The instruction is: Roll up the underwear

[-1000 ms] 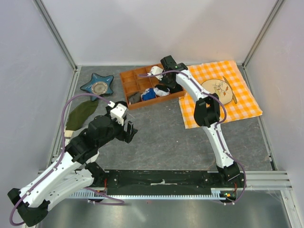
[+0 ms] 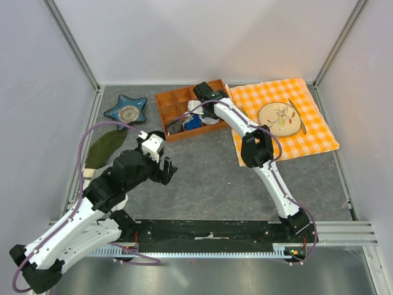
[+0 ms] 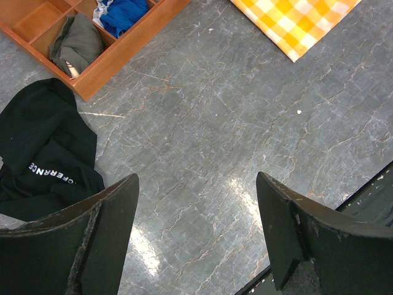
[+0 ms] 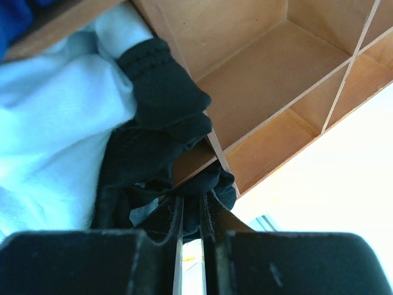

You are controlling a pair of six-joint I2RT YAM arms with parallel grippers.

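Observation:
On the grey table, in the left wrist view, lies a loosely folded black cloth garment [image 3: 49, 144] with small white lettering, next to the box's corner. Over bare table my left gripper stands open and empty, to the right of that garment. My right gripper is down at the wooden box [image 2: 179, 136], its fingers close together against black cloth [image 4: 206, 187] at a divider. Whether that cloth is pinched between them cannot be made out. Beside them a light-blue-white garment [image 4: 61, 138] with a black band [image 4: 163, 80] fills a compartment.
Grey cloth [image 3: 78, 44] and blue cloth [image 3: 124, 13] occupy other compartments; several are empty. A checkered yellow cloth [image 2: 316, 135] with a round board [image 2: 270, 120] lies right. A blue star-shaped dish [image 2: 112, 112] and green leaf-shaped mat [image 2: 101, 150] lie left. The middle table is clear.
My right arm has shifted left along the box, its gripper now covering more of the white and black garments' place. The left arm has stayed still.

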